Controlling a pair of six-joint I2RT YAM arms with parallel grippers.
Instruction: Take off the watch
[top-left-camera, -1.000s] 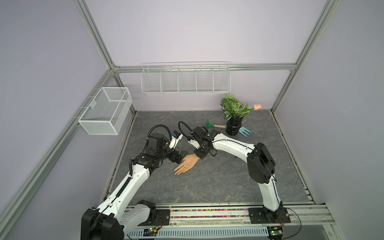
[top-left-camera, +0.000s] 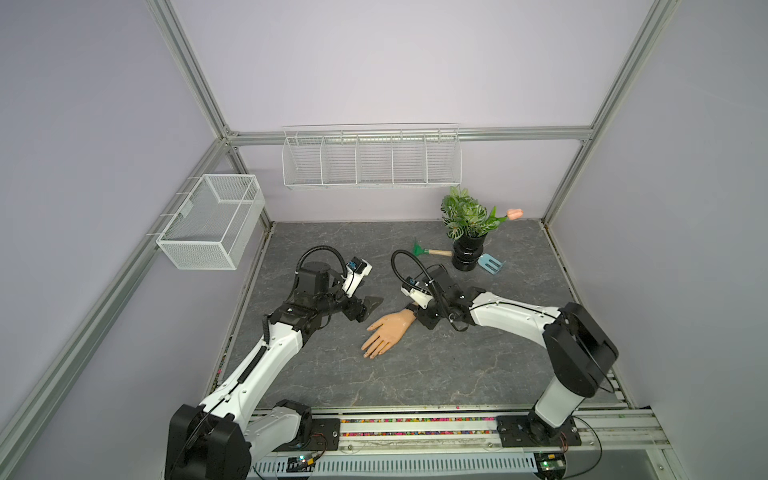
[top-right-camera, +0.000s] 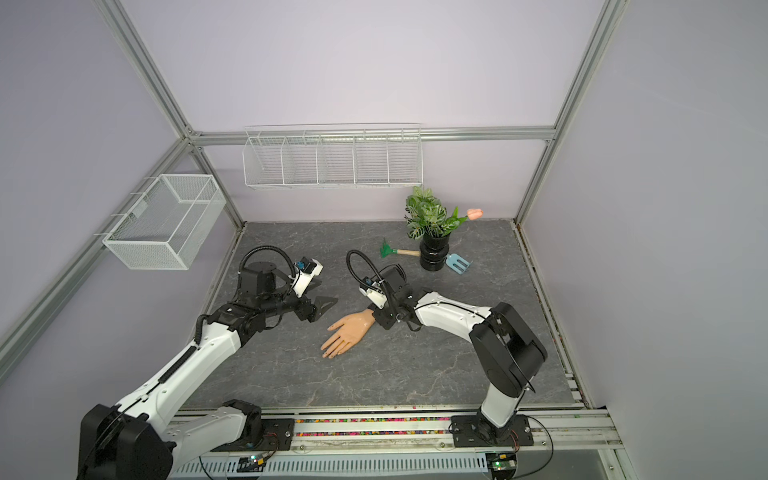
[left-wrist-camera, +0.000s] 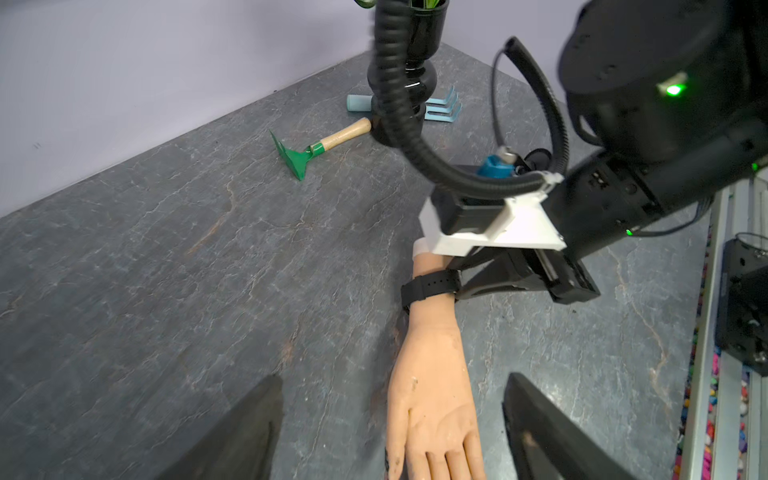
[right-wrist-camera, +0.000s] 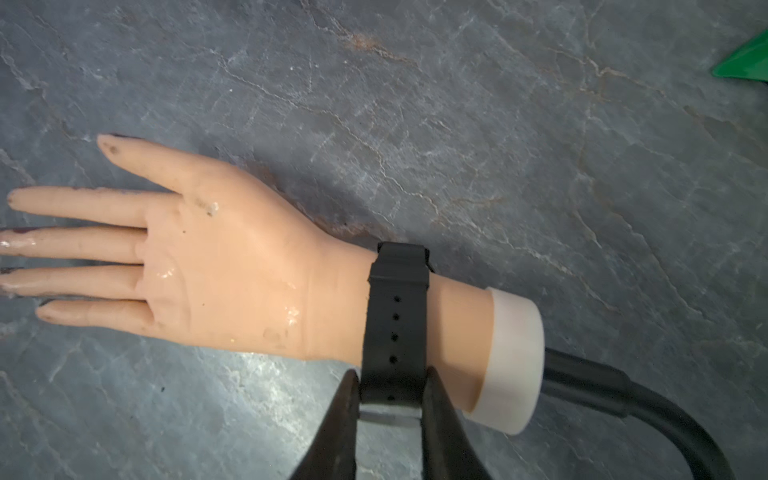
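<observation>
The black watch strap (right-wrist-camera: 396, 320) lies across the wrist of a fake hand (right-wrist-camera: 232, 264) resting palm up on the table. My right gripper is shut on the strap's end at the near side of the wrist. The strap still crosses the wrist; the watch's face is hidden underneath. In the left wrist view the strap (left-wrist-camera: 432, 285) shows beside the right gripper's fingers. My left gripper stands open, its blurred fingers (left-wrist-camera: 248, 428) wide apart around the view of the hand, holding nothing. From above, the left gripper (top-left-camera: 369, 309) is just left of the hand (top-left-camera: 389, 329).
A black vase (top-left-camera: 467, 254) with plants stands at the back right, with a green rake (top-left-camera: 420, 250) and a blue fork (top-left-camera: 489, 263) beside it. A black cable (right-wrist-camera: 592, 384) leaves the hand's white cuff. Free table lies in front and at the back left.
My right gripper has moved to the right, and the fake hand has shifted right with it. The left gripper has moved slightly right and its fingers look farther apart.
</observation>
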